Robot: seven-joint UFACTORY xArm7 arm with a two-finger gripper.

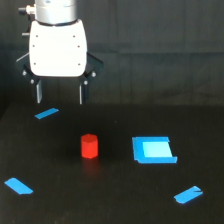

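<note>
My gripper point(60, 102) hangs at the upper left of the camera view, its two thin fingers wide apart with nothing between them. A red cylinder-like block point(89, 147) stands on the black table, nearer the camera than the gripper and slightly to its right. Clear space separates the two. Right of the block lies a pale, light-blue patch point(157, 149) framed by blue tape point(138, 150).
Short strips of blue tape lie on the table: a far-left strip point(47, 113), a near-left strip point(18, 186) and a near-right strip point(188, 195). A dark curtain point(150, 60) closes off the back. Around the block the table is bare.
</note>
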